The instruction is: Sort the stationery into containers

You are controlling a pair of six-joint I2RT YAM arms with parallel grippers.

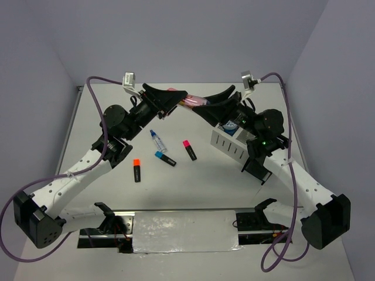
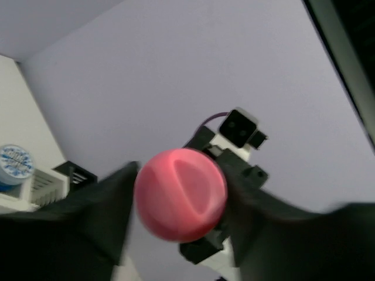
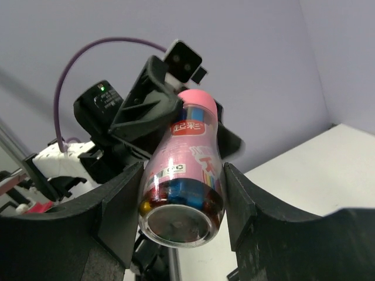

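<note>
A pink bottle (image 1: 193, 100) with a pink cap is held up between my arms. My right gripper is shut on its base end. My left gripper (image 1: 170, 99) is around the capped end (image 2: 180, 196); its blurred fingers flank the cap, and whether they grip it is unclear. On the table lie an orange highlighter (image 1: 137, 172), a blue highlighter (image 1: 167, 159), a pink highlighter (image 1: 190, 151) and a blue-and-clear tube (image 1: 159, 142).
White slotted containers (image 1: 228, 146) stand at the right, partly under my right arm, with a black holder (image 1: 258, 170) beside them. The front and left of the table have free room around the loose items.
</note>
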